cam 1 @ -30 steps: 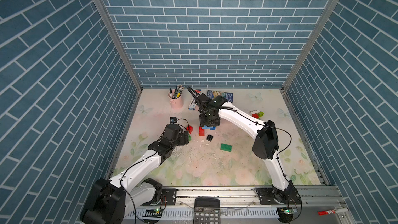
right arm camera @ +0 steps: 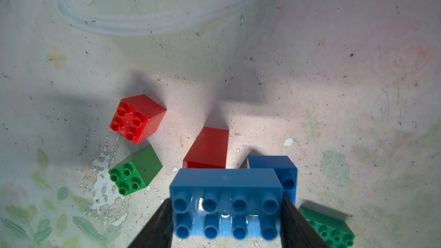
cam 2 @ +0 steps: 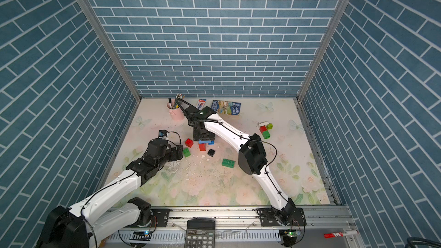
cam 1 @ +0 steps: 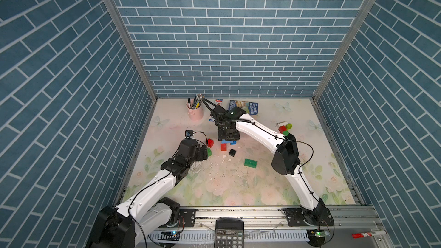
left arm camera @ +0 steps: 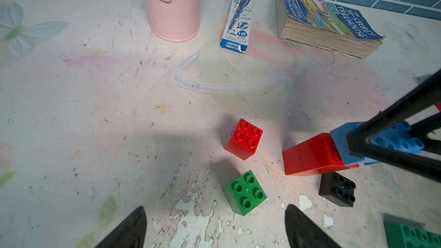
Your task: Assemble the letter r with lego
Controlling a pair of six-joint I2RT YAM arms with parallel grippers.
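My right gripper is shut on a light blue brick [right arm camera: 225, 179], studs facing the wrist camera. It hangs over a red brick piece [right arm camera: 209, 144]; whether they touch I cannot tell. A darker blue brick [right arm camera: 278, 167] lies partly hidden behind the held one. In the left wrist view a small red brick [left arm camera: 244, 138], a small green brick [left arm camera: 244, 193] and a black brick [left arm camera: 337, 189] stand apart on the table. My left gripper is open with nothing between its fingers, on the near side of the green brick.
A long green brick [cam 1: 250, 163] lies at centre right, and a few small bricks [cam 1: 283, 129] sit farther right. Along the back stand a pink cup [cam 1: 195, 111] of pens, a pencil box [left arm camera: 238, 16] and a book [left arm camera: 328, 20]. The front of the table is clear.
The right gripper has shifted slightly left with the light blue brick. My left arm has drawn a little to the left, showing more of the green brick.
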